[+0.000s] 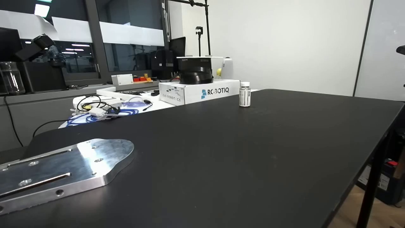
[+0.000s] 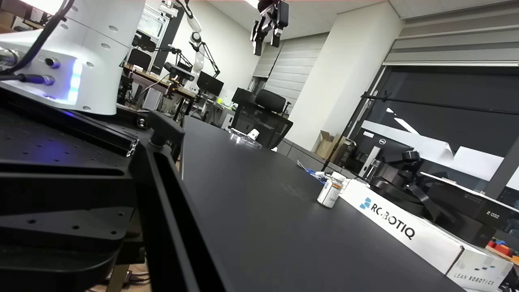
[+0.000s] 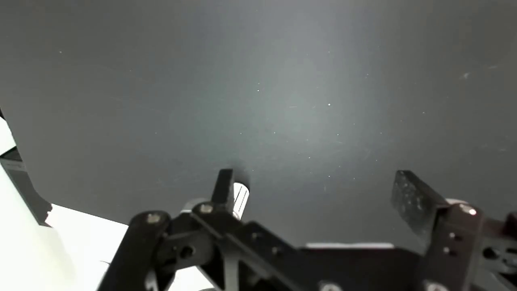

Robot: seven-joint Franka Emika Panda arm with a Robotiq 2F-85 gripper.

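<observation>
A small white-capped bottle [image 1: 245, 95] with a printed label stands upright on the black table. Exterior view 2 shows the same bottle [image 2: 331, 190] close to the table's far long edge, beside the white box. High above the table hangs my gripper [image 2: 265, 46], its fingers apart and nothing between them. From the wrist, the gripper is wide open over bare table. Part of the bottle [image 3: 240, 199] shows just beside the left finger, well below it; that finger and the linkage hide the rest.
A metal plate [image 1: 95, 159] lies at the near left table corner in exterior view 1. The ROBOTIQ box [image 1: 212, 91] borders the table beyond the bottle, with tangled cables [image 1: 102, 108] nearby. Most of the black tabletop [image 1: 227, 159] is clear.
</observation>
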